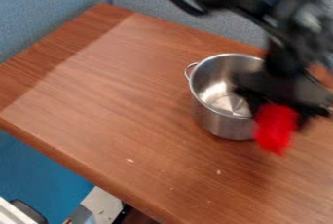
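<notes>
My black gripper (278, 113) is at the right of the camera view, blurred, shut on a red object (275, 129) that hangs just in front of the steel pot (219, 111). The pot stands on the wooden table (104, 92) at centre right, partly hidden behind the arm and gripper.
The left and middle of the table are clear. Blue-grey padded walls (46, 4) stand behind. A blue floor and some grey and white items show past the table's near left edge, at the bottom left.
</notes>
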